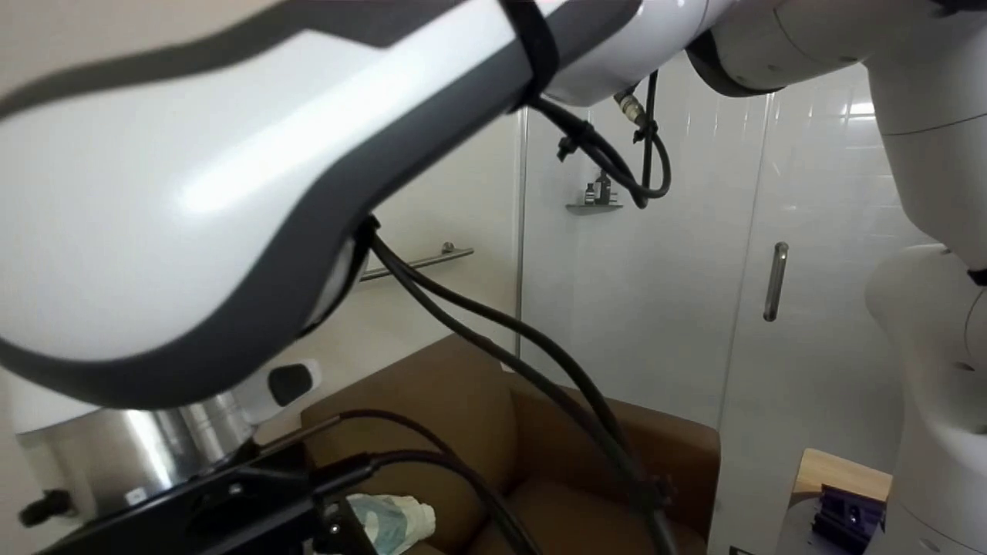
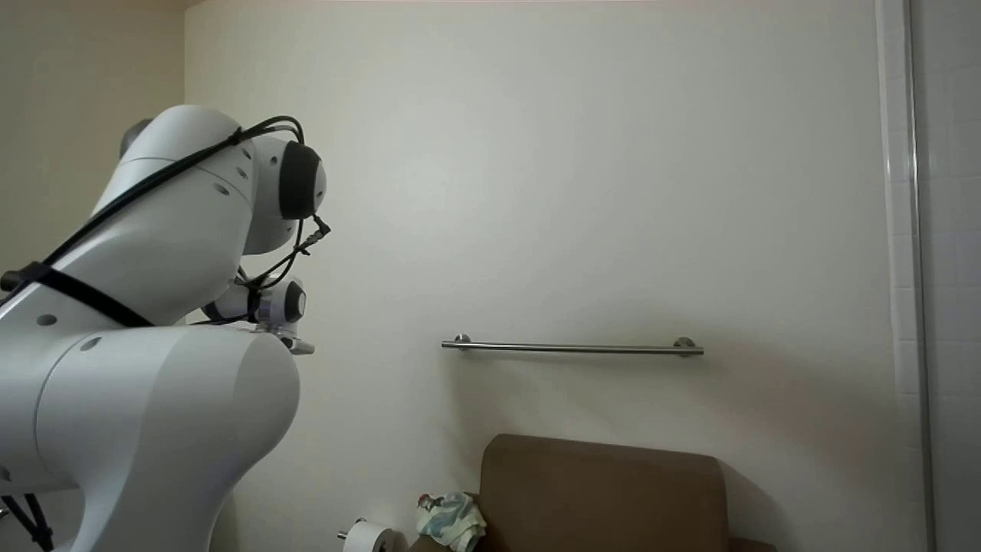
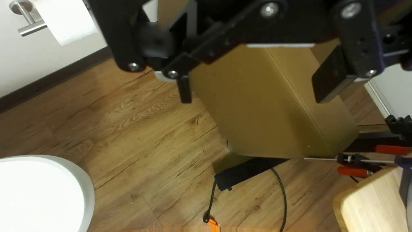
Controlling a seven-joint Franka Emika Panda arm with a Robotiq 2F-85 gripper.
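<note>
No object is held. My gripper stands open in the wrist view, its two dark fingers wide apart with empty space between them. Below and beyond it is the brown armchair (image 3: 255,112). In exterior view 1 the arm fills the upper left, and the fingertips are out of frame. A crumpled white and pale blue cloth (image 1: 395,526) lies against the brown armchair (image 1: 416,421), just right of the gripper body. Exterior view 2 shows the same cloth (image 2: 452,521) by the chair's left edge; the arm's own links hide the gripper there.
A toilet paper roll (image 3: 65,19) on a wall holder and a round white lid (image 3: 42,193) lie to the left. Wooden floor (image 3: 127,154) is open between. A black box (image 3: 247,174) with cables sits below the chair. A towel bar (image 2: 570,348) crosses the wall.
</note>
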